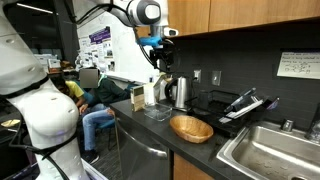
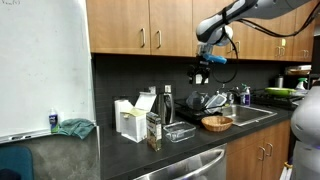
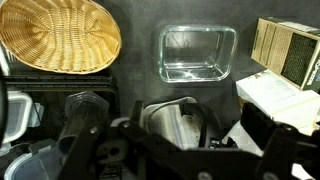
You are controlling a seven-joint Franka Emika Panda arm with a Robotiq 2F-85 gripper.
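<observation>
High above the counter hangs my gripper (image 1: pixel 159 66), pointing down and open, with nothing seen between its fingers. The wrist view shows the dark gripper along the bottom edge. Beneath it lie a clear glass container (image 3: pixel 196 52) at top centre and an oval wicker basket (image 3: pixel 72 36) at top left. Both are apart from the gripper and look empty. In the first exterior view the basket (image 1: pixel 190 128) sits near the counter's front edge, right of the glass container (image 1: pixel 157 112).
A steel kettle (image 1: pixel 181 92) and a black dish rack (image 1: pixel 225 108) stand toward the wall, with the sink (image 1: pixel 265 150) at right. Boxes (image 2: pixel 153 131) stand on the left of the counter (image 2: pixel 125 155). Wooden cupboards (image 2: pixel 170 27) hang above, close to the arm.
</observation>
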